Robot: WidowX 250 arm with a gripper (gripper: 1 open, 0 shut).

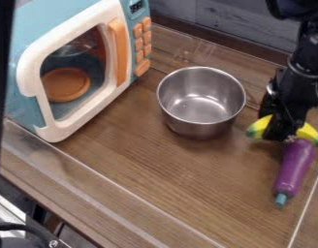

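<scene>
My black gripper (282, 124) reaches down from the upper right onto a yellow banana (308, 134), right of a steel pot (201, 113). The banana's middle is hidden behind the fingers, and whether they grip it I cannot tell. A purple eggplant (294, 170) lies just in front of the banana, its teal tip toward the front.
A toy microwave (123, 58) with an orange plate inside stands at the left. The wooden counter (148, 194) is clear in the middle and front. A wall runs along the back.
</scene>
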